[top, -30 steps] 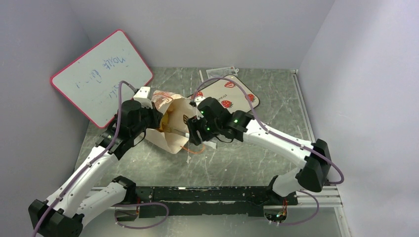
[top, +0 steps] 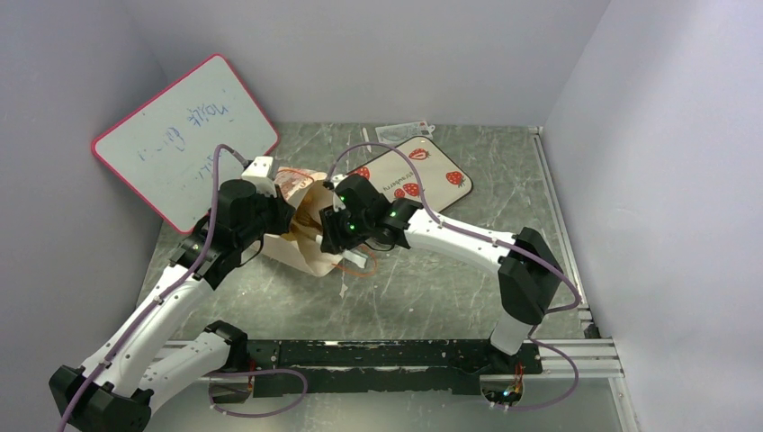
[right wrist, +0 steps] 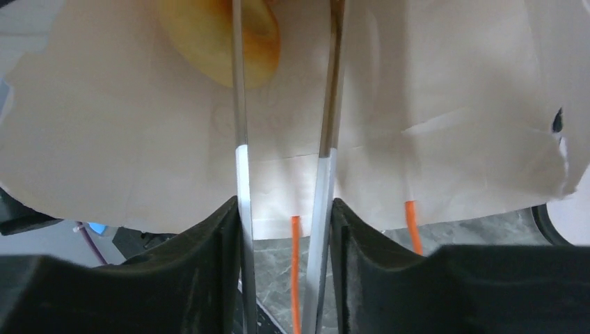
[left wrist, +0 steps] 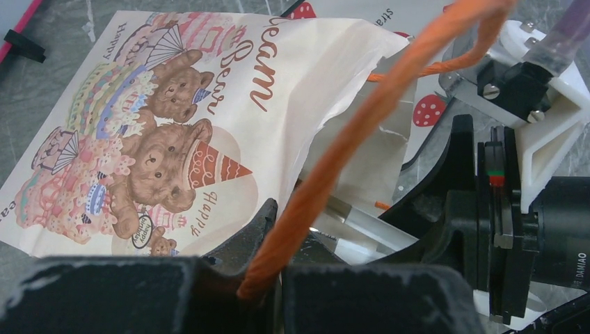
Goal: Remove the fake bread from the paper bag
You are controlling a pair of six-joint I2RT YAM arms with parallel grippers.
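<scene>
The paper bag (left wrist: 174,83), white with printed bears, lies open towards my right arm. In the left wrist view, my left gripper is shut on the bag's orange cord handle (left wrist: 334,167). My right gripper reaches into the bag mouth, its two long thin fingers (right wrist: 241,118) parted by a gap. Inside, the yellow fake bread (right wrist: 198,38) shows at the upper left of the right wrist view, partly behind the left finger. Their tips run out of that view, so whether they touch the bread cannot be told.
A whiteboard (top: 184,144) stands at the back left. Behind my right gripper lies a strawberry-print mat (top: 432,175), with a small clear item (top: 405,132) at its far edge. The grey table (top: 504,193) is clear on the right.
My right arm has moved left, carrying its long fingers deeper into the bag mouth. The left arm and the bag have hardly moved.
</scene>
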